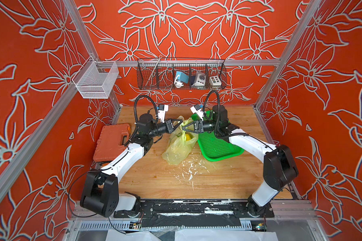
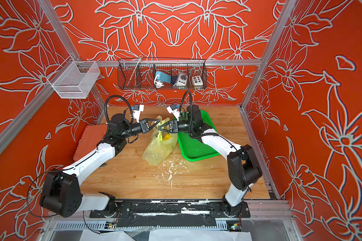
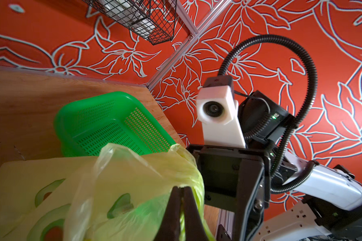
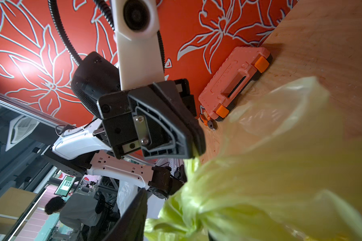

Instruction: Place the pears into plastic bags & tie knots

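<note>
A translucent yellow-green plastic bag point(image 1: 177, 150) rests on the table, with yellow pear colour point(image 1: 188, 137) showing inside. My left gripper is shut on a strand of the bag's top, its dark fingers together. In the right wrist view the bag's neck point(image 4: 195, 210) is bunched and twisted beside my right gripper point(image 1: 184, 127). That gripper is open; one of its fingers point(image 4: 134, 214) stands well left of the neck, and the other is mostly hidden by plastic. Both grippers face each other closely above the bag.
An empty green basket point(image 1: 219, 159) stands right of the bag, partly under my right arm. An orange-red case point(image 1: 110, 142) lies at the left. White flecks point(image 1: 189, 168) dot the table in front. A wire rack point(image 1: 160, 76) hangs at the back.
</note>
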